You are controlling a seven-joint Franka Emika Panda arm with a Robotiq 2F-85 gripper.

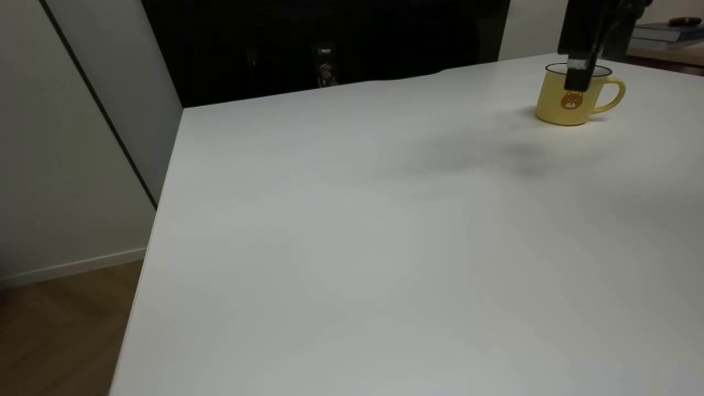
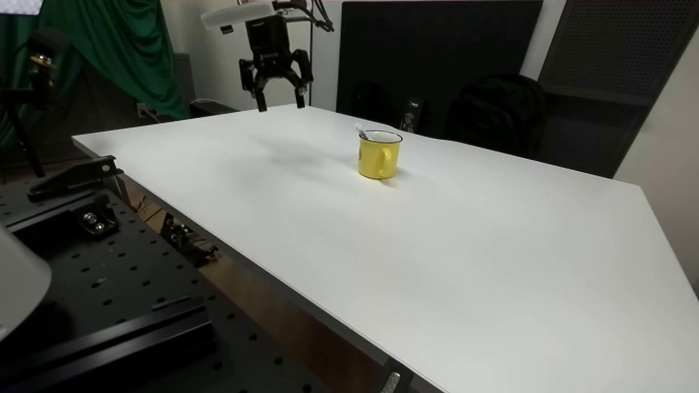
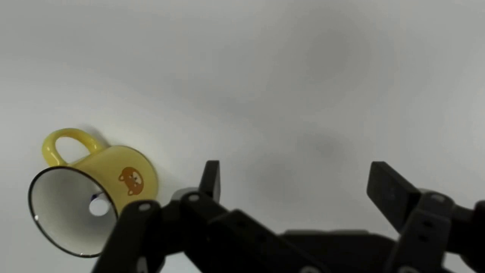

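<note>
A yellow mug (image 2: 378, 159) with a dark rim and a bear face stands upright on the white table. Something whitish, the small stick (image 2: 361, 131), pokes above its rim; from the wrist view its round white end (image 3: 99, 206) shows inside the mug (image 3: 129, 175). My gripper (image 2: 280, 107) hangs above the table, apart from the mug, its fingers wide open and empty. In the wrist view the mug lies to the left of the gripper, outside its fingers. Exterior view 1 has one finger (image 1: 578, 78) overlapping the mug (image 1: 553, 102) in the line of sight.
The white table (image 2: 511, 262) is otherwise bare, with wide free room around the mug. A black perforated platform (image 2: 150, 275) with metal fittings adjoins the near left edge. Behind the table are a dark panel (image 2: 419, 52) and a backpack (image 2: 491, 111).
</note>
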